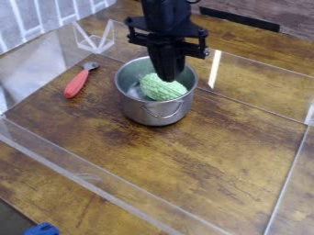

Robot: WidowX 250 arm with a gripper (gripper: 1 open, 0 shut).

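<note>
A steel pot (154,113) with a wire handle stands on the wooden table (208,174), holding a pale green, bumpy oval object (166,91). My black gripper (166,72) hangs over the pot from the top of the view, its lower tip just above the green object. It looks shut, with nothing visible between its fingers.
A red-handled utensil (76,81) lies left of the pot. Clear plastic edging runs along the left and lower left. A small blue object (40,229) is at the bottom left corner. The table's right and front are clear.
</note>
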